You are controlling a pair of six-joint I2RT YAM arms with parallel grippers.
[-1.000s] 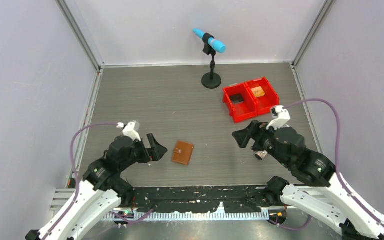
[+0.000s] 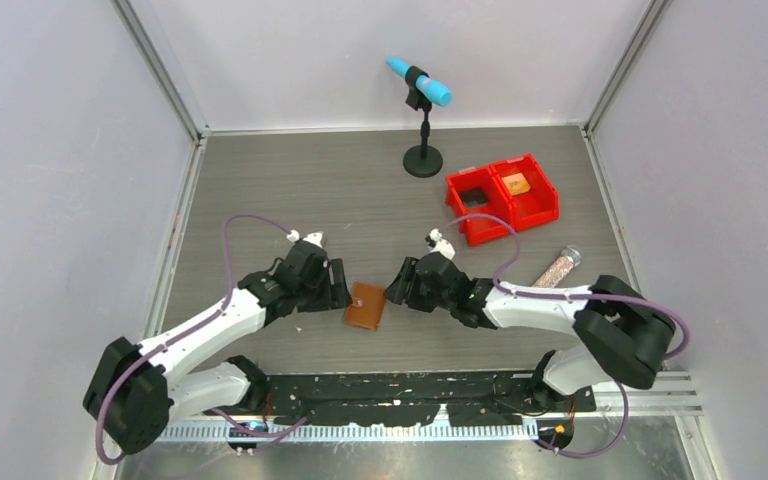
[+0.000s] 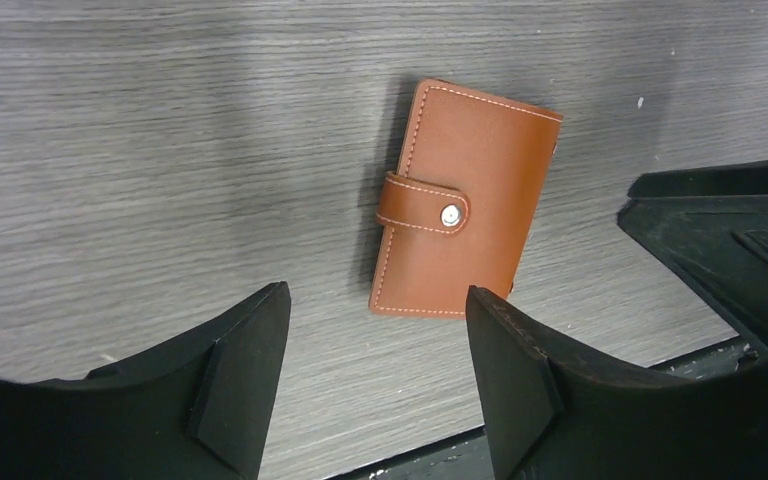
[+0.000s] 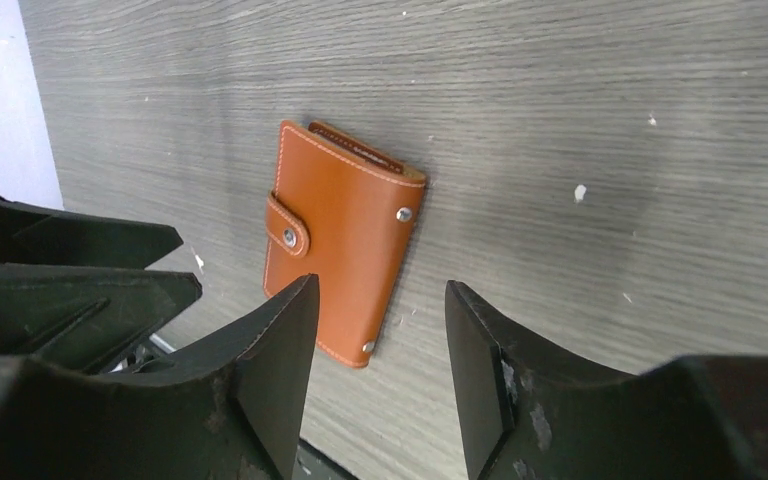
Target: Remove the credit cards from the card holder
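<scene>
The brown leather card holder [image 2: 365, 308] lies flat on the table between my two grippers. Its snap strap [image 3: 422, 204] is fastened across one long edge, and no cards show outside it. My left gripper is open just left of the holder, with nothing between its fingers. On the holder's other side my right gripper is open too, its fingers empty. From the right wrist view a narrow opening [image 4: 360, 150] shows along the holder's short end. Whatever is inside stays hidden.
A red two-part bin [image 2: 487, 225] stands at the back right, with an orange item [image 2: 516, 184] in one compartment. Nearby lies a clear tube [image 2: 558, 268], partly behind the right arm. A blue microphone on a stand [image 2: 423, 160] is at the back. The table's left rear is bare.
Both grippers have closed in on the card holder from either side, the right one travelling far leftward and the left one a little rightward. The holder has stayed in place.
</scene>
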